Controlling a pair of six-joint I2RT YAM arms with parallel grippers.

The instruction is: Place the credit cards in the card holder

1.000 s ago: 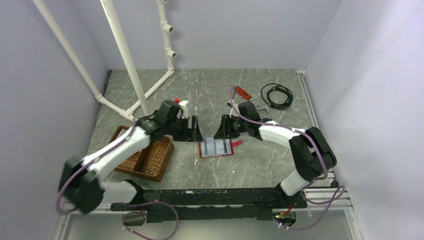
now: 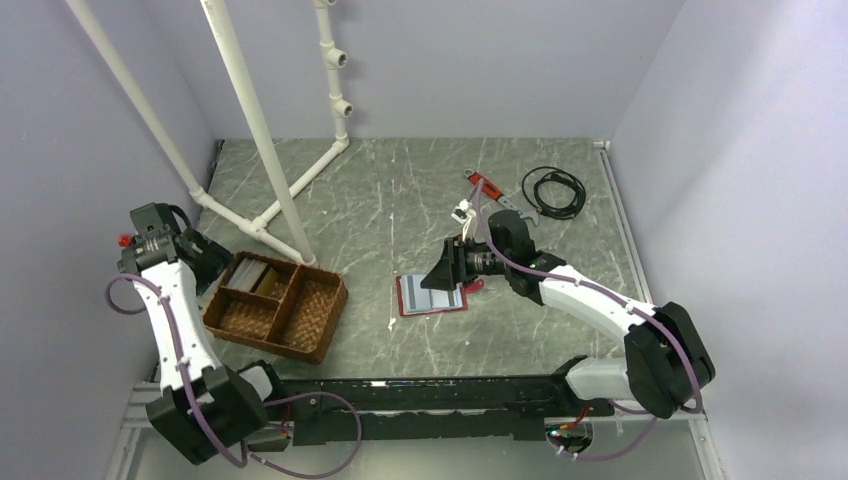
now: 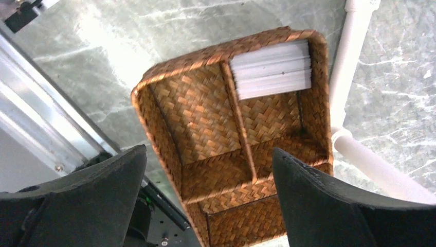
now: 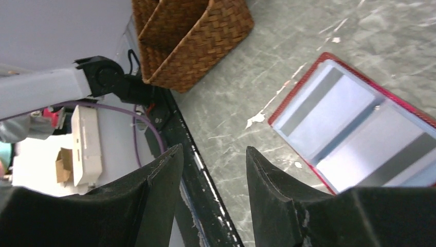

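A red-edged card holder (image 2: 412, 295) lies mid-table with grey-striped cards or sleeves showing inside; in the right wrist view it (image 4: 324, 105) fills the right side. My right gripper (image 2: 450, 262) is over it, its fingers apart with nothing seen between them (image 4: 215, 157). A woven basket (image 2: 320, 345) sits at the left, holding a stack of white cards (image 3: 272, 72) in one compartment. My left gripper hangs over this basket, open and empty; in the top view it is at the far left (image 2: 195, 250).
White pipes (image 2: 250, 100) stand behind and beside the basket. A wrench (image 2: 485, 185) and a coiled black cable (image 2: 565, 210) lie at the back right. The front middle of the table is clear.
My left arm has swung from the middle of the table leftward to beyond the basket. My right arm has shifted slightly toward the front right, its gripper still near the holder.
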